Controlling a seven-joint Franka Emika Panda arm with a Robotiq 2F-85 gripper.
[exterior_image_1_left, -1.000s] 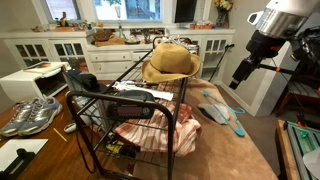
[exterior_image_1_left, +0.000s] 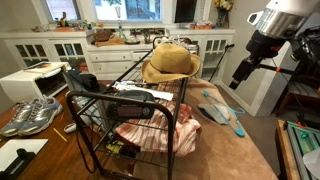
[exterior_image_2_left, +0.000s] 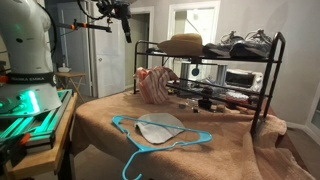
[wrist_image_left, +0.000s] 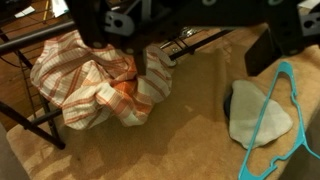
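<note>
My gripper hangs in the air with its dark fingers wide apart and nothing between them. In exterior view 1 the gripper (exterior_image_1_left: 242, 76) is at the right, above the brown-covered surface and clear of every object. Below it lie a blue hanger (wrist_image_left: 268, 125) and a flat pale item (wrist_image_left: 258, 122); the hanger reaches over the surface's edge in exterior view 2. An orange-and-white checked cloth (wrist_image_left: 100, 80) lies bunched at the lower part of a black wire rack (exterior_image_1_left: 172, 125). A tan straw hat (exterior_image_1_left: 170, 62) rests on top of the rack.
Grey sneakers (exterior_image_1_left: 35, 117) show on the wooden surface at the left of exterior view 1, near a white toaster oven (exterior_image_1_left: 33, 83). Small dark items (exterior_image_2_left: 205, 100) sit within the rack. The brown cover (exterior_image_1_left: 225, 158) is bare toward the front.
</note>
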